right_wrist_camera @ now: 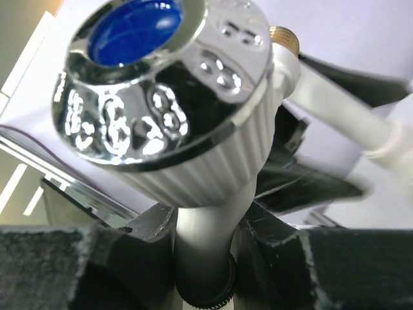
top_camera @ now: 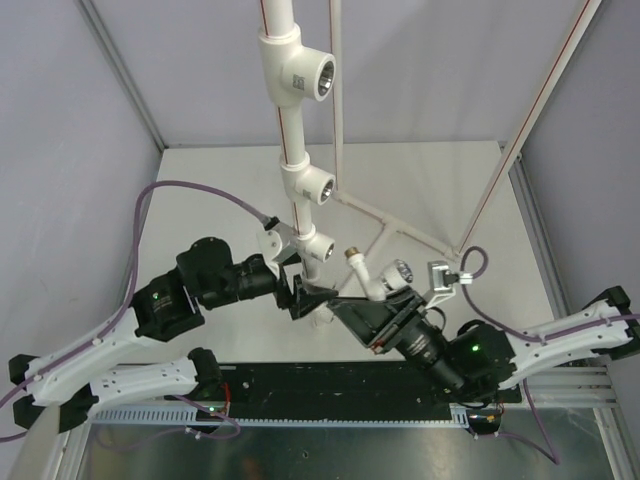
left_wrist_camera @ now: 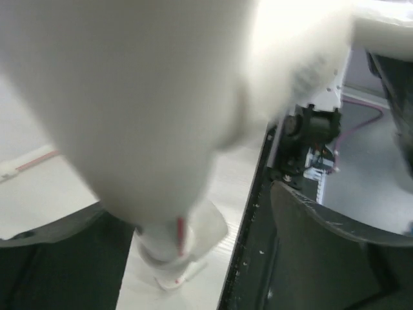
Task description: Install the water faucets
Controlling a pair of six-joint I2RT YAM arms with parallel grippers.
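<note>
A white faucet (top_camera: 366, 275) with chrome knob, blue cap and brass threaded inlet (right_wrist_camera: 284, 37) is in my right gripper (top_camera: 358, 312), shut on its body. The inlet is apart from the pipe's lowest visible socket (top_camera: 318, 246), pointing up in the top view. My left gripper (top_camera: 306, 300) is at the vertical pipe (top_camera: 292, 135) below that socket, fingers apart in the left wrist view, close around the blurred white fitting (left_wrist_camera: 148, 103); whether they touch it is unclear.
Two more tee sockets (top_camera: 322, 76) sit higher on the pipe. Thin white pipes (top_camera: 390, 225) run behind. A pale board (top_camera: 210, 180) surrounds the fittings, with a dark edge along the front.
</note>
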